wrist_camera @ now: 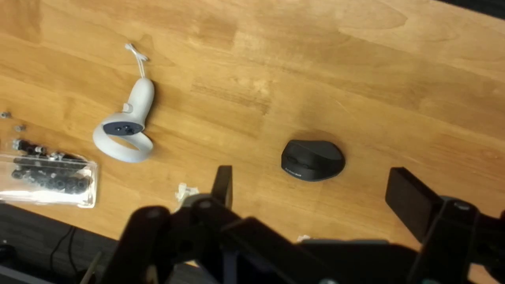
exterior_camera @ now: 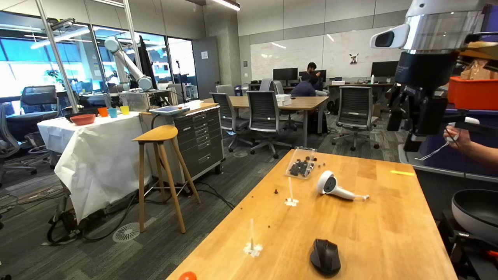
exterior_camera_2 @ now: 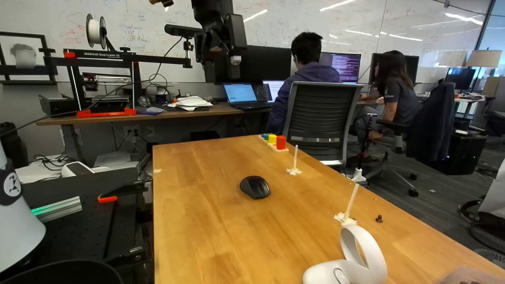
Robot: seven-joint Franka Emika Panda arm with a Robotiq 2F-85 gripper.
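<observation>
High over the wooden table (exterior_camera: 373, 224), my gripper is open and its fingers are wide apart, with nothing held. Beneath it on the tabletop rests a black computer mouse (wrist_camera: 313, 160), seen between and beyond the fingertips in the wrist view. A white ringed controller (wrist_camera: 140, 101) with a wrist cord lies to the left of the mouse there. In exterior view 2 the mouse (exterior_camera_2: 255, 187) sits near the middle of the table, and only part of the controller (exterior_camera_2: 348, 269) shows at the bottom edge.
Two thin upright sticks (exterior_camera: 252, 233) (exterior_camera: 290, 190) stand along one table edge. A clear box (exterior_camera: 301, 163) of dark small parts sits at the far corner. Coloured stacking pegs (exterior_camera_2: 274, 142) stand at another end. Much of the tabletop is bare. A person's hand (exterior_camera: 462, 137) holds a white controller behind the arm.
</observation>
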